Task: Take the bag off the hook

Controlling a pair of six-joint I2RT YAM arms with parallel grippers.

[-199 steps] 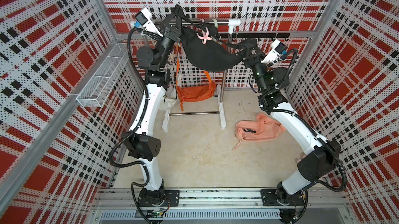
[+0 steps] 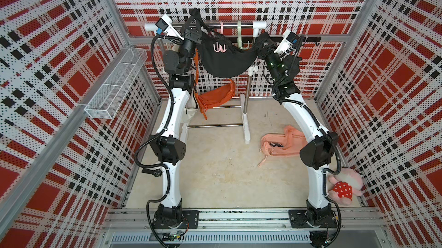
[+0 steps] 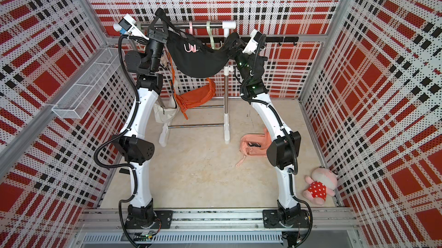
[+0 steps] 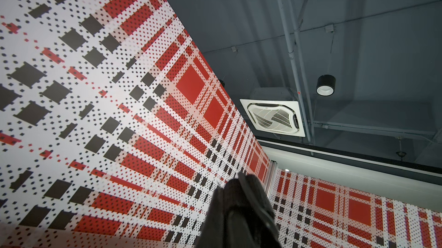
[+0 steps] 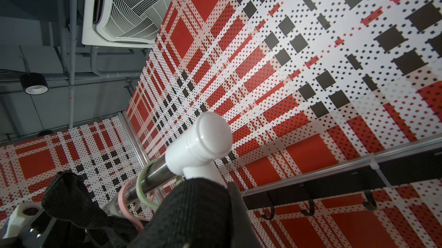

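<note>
A black bag [image 2: 228,64] hangs in a sag between my two grippers, in front of the clothes rail [image 2: 248,24]. At the bag's upper left, my left gripper [image 2: 194,30] is shut on its strap, and dark cloth [image 4: 244,195] bunches there in the left wrist view. My right gripper [image 2: 264,47] is shut on the bag's other end; black fabric [image 5: 195,206] fills the bottom of the right wrist view. The pink hook's prongs [image 2: 220,48] show in front of the bag, with a black strap crossing above them. Whether the strap still rests on that hook, I cannot tell.
A green hook [image 2: 239,36] hangs beside the pink one. Below are an orange bag [image 2: 218,93] and a white bag [image 3: 164,112]. A pink bag [image 2: 280,144] and a plush toy [image 2: 344,186] lie on the floor at right. A wire basket [image 2: 117,82] lines the left wall.
My right gripper has moved toward the back and slightly left with its end of the bag, so the grippers are closer together. The pink hook has shifted and turned, and the orange bag has swung.
</note>
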